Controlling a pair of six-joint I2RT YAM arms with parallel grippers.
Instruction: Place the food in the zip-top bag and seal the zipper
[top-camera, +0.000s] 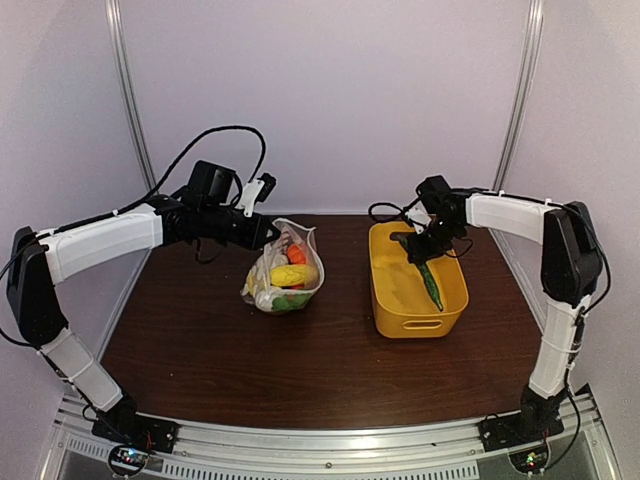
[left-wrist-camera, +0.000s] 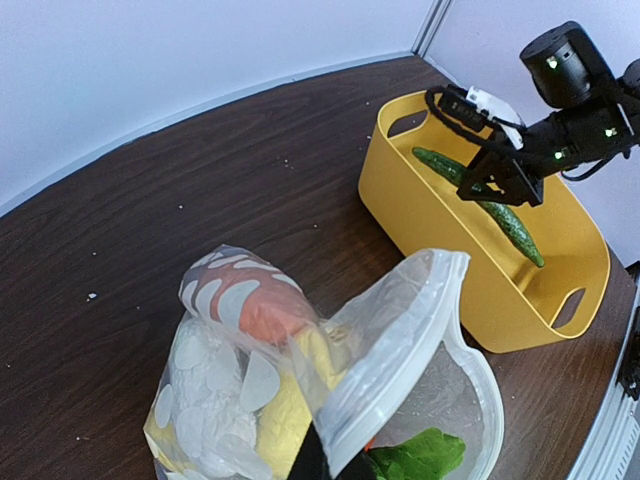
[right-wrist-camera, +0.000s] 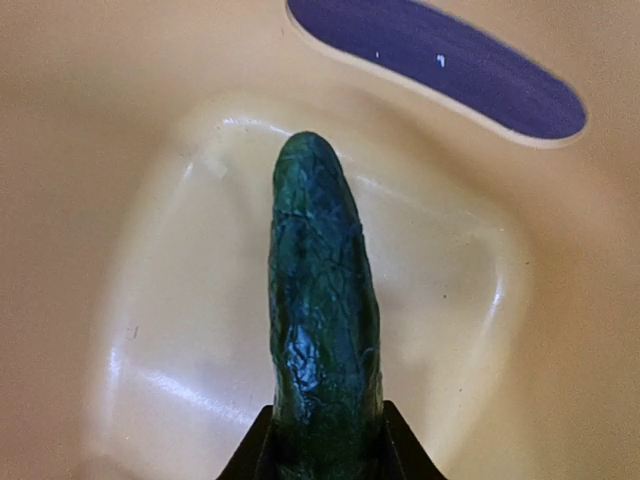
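A clear zip top bag (top-camera: 258, 285) stands on the table, mouth open, holding yellow, orange and green food pieces. At the bag's rim (left-wrist-camera: 385, 390) is my left gripper, shut on it; only its tips show at the bottom of the left wrist view. A long green cucumber (right-wrist-camera: 322, 290) is clamped between the fingers of my right gripper. Seen from the top view, the cucumber (top-camera: 430, 286) is over the yellow basket (top-camera: 410, 328), its far end reaching toward the basket's front wall.
The yellow basket (left-wrist-camera: 480, 290) stands to the right of the bag, with a handle slot in each end visible in the left wrist view. Dark wooden table (top-camera: 250, 375) lies bare in front of both and between them. A wall closes off the back.
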